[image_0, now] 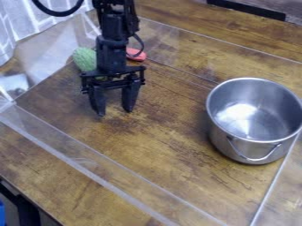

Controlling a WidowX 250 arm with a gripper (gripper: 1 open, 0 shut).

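The black gripper point(115, 99) hangs low over the wooden table at left of centre, its fingers apart with nothing visible between them. Behind it, partly hidden by the arm, lies a pale green object point(85, 59). A red object point(136, 56) sits just right of the arm, also behind the gripper. A large steel pot point(253, 121) stands on the right.
Clear plastic edging runs around the work area on the wooden table point(154, 168). The middle and front of the table are bare. A white crumpled material is at the far left.
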